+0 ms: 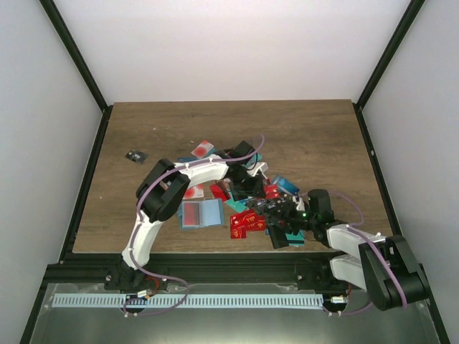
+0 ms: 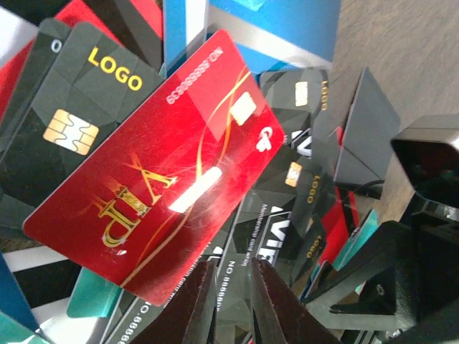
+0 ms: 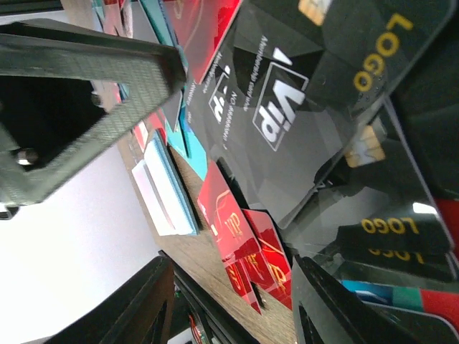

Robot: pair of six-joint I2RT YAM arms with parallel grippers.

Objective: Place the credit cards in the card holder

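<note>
My left gripper is shut low over the card pile; whether a card is between its fingertips is unclear. A red VIP card (image 2: 147, 179) lies beside its fingers on black cards (image 2: 72, 125). My right gripper stands open over the pile, facing black VIP cards (image 3: 283, 111) and red cards (image 3: 229, 229). The card holder (image 1: 202, 213), blue with clear pockets, lies at the front middle of the table in the top view, left of the pile.
A small dark card (image 1: 136, 155) lies alone at the left. The back and right side of the wooden table (image 1: 301, 129) are clear.
</note>
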